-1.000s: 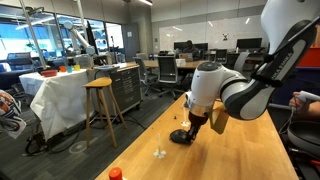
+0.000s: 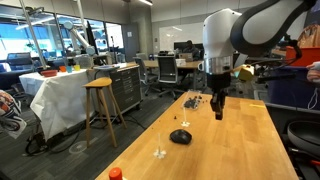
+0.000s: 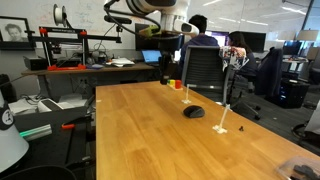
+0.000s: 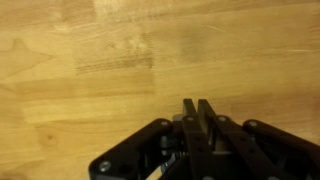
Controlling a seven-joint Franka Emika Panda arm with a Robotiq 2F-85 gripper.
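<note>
A black, rounded object (image 2: 180,136) rests on the wooden table, with nothing touching it; in exterior view 2 the same black object (image 3: 194,111) lies right of the arm. My gripper (image 2: 218,113) hangs above the table, clear of that object and to its right in exterior view 1. In the wrist view the fingertips of my gripper are close together over bare wood, and no object shows between them. Blur and the dark fingers hide whether a gap is left.
Thin white posts on small bases stand near the black object, one post (image 3: 221,122) in front and another post (image 3: 186,97) behind. A red-topped item (image 2: 116,173) is at the near left edge. A clear container (image 3: 298,167) sits at the table's corner. Much of the tabletop (image 3: 150,135) is bare.
The gripper was down at the black object one second ago. It has since risen and moved right in exterior view 1, while the object has stayed on the table.
</note>
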